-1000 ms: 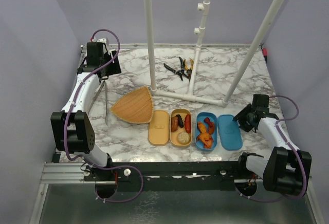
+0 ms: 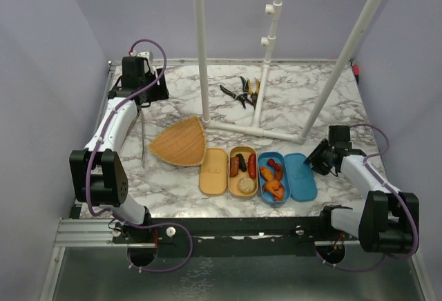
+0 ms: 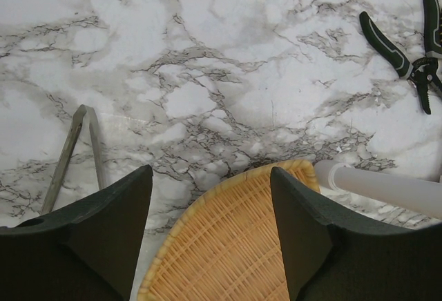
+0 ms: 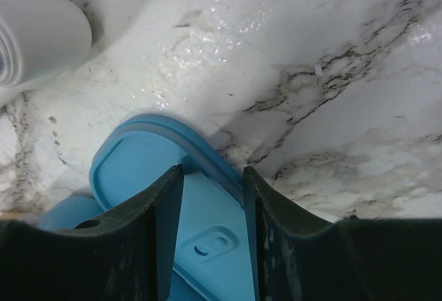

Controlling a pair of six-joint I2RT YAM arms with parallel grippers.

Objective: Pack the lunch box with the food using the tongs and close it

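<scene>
My right gripper is at the upper right edge of the blue lid [image 2: 302, 180], fingers part open over its rim; whether it grips is unclear. Left of the lid sit the blue box [image 2: 264, 194] with fried pieces and the yellow box [image 2: 233, 186] with sausages and a round bun. A yellow lid [image 2: 213, 180] lies beside them. A woven fan-shaped tray [image 2: 177, 142] lies further left. My left gripper hangs open and empty above the left of the table.
A white pipe frame [image 2: 229, 128] stands behind the boxes. Pliers and shears [image 3: 425, 73] lie inside it at the back. Metal tongs [image 3: 69, 146] lie at the left. The back right is clear.
The blue lid has shifted slightly left toward its box. The right gripper has moved a little left and up in the top view. The left arm has moved slightly rightward.
</scene>
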